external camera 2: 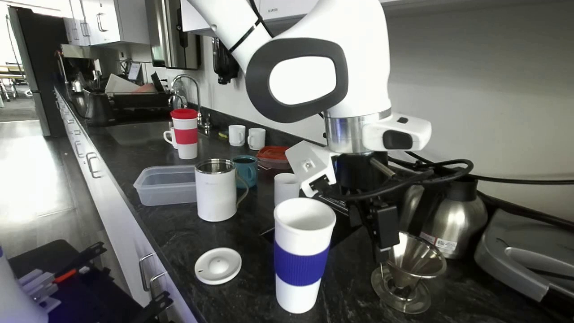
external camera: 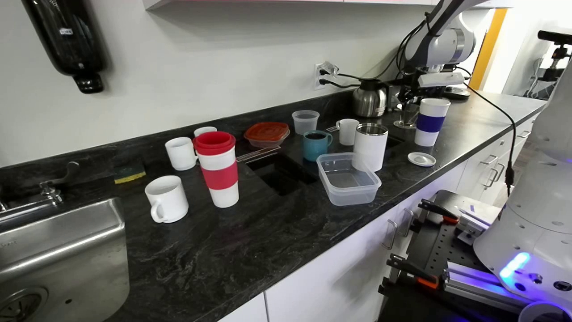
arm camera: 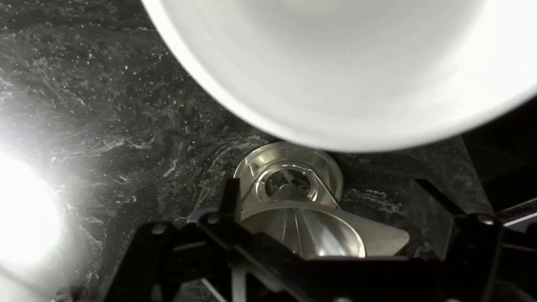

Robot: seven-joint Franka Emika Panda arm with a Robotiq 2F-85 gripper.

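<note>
A metal pour-over dripper [external camera 2: 413,264] with a cone and round base stands on the dark counter beside a white tumbler with a blue band [external camera 2: 302,262]. My gripper is open, its fingers [arm camera: 231,196] spread to either side of the dripper in the wrist view. How far above the dripper they are is hard to judge. From exterior view 1, the gripper [external camera: 410,97] is just over the dripper, partly covering it. The tumbler is open at the top, and its rim [arm camera: 282,123] fills the upper part of the wrist view. A white lid [external camera 2: 218,265] lies flat near the tumbler.
Behind the dripper are a steel kettle [external camera: 370,98] and a grey appliance [external camera 2: 530,247]. A white canister [external camera: 370,146], a clear container [external camera: 348,180], a teal mug [external camera: 316,145] and a red-banded tumbler [external camera: 220,177] stand further along. Bare counter [arm camera: 126,115] lies beside the dripper.
</note>
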